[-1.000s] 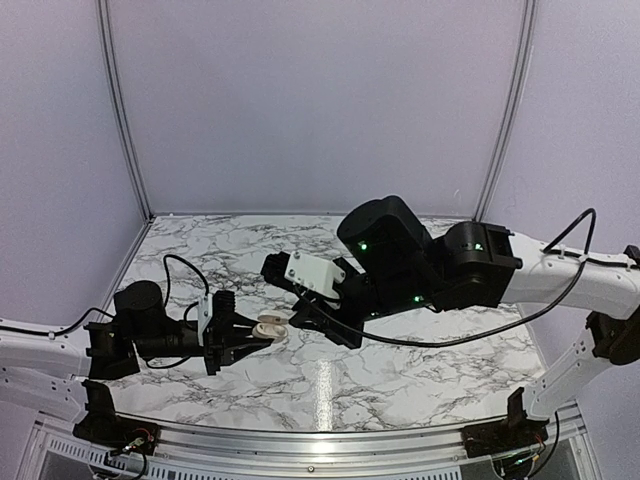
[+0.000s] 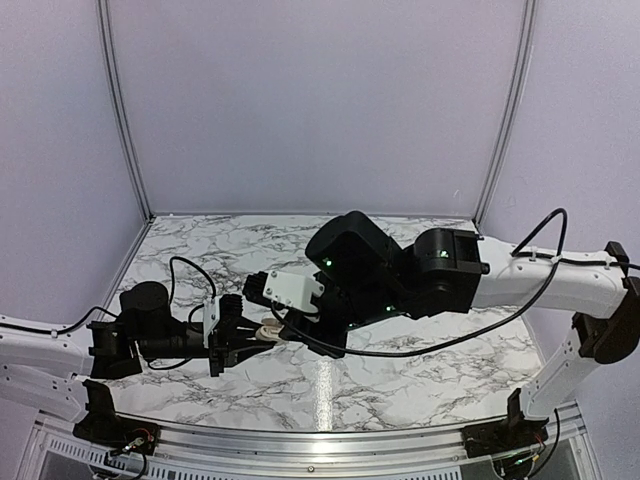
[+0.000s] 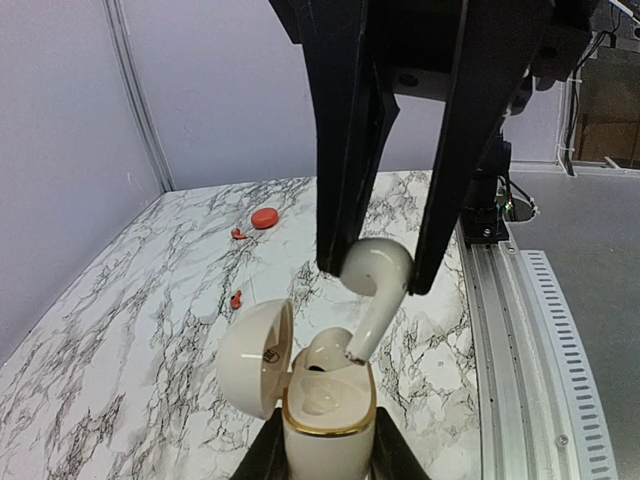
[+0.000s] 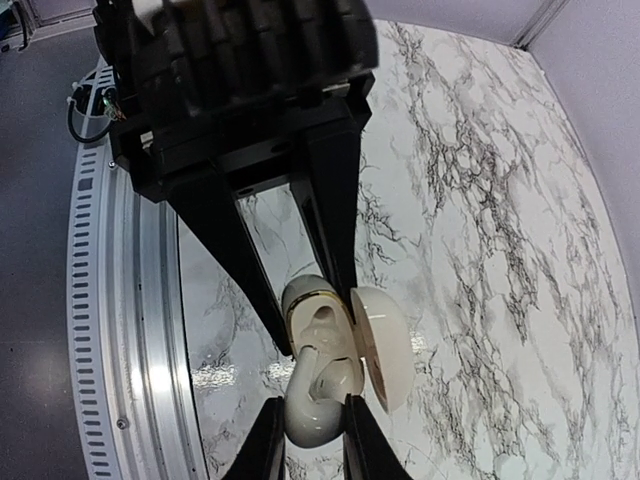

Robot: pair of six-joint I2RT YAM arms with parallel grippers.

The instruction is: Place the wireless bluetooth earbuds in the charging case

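The white charging case (image 3: 328,425), its lid (image 3: 253,360) swung open, is upright in my left gripper, whose fingers are shut on its sides. Above it, my right gripper is shut on the rounded head of a white earbud (image 3: 378,268). The earbud's stem points down to the case's opening; whether it touches the case or has entered a slot I cannot tell. A rounded white shape shows inside the case beside the stem, possibly another earbud. From the top view, both grippers meet left of centre, largely hiding the earbud.
Beyond the case, a red round object (image 3: 264,218) and small red pieces (image 3: 236,300) lie on the marble-patterned table (image 3: 130,350). Around the held case the tabletop is mostly clear. A metal rail (image 2: 310,440) runs along the front edge.
My right gripper has moved left, closing the gap to the case. My left arm has shifted slightly right.
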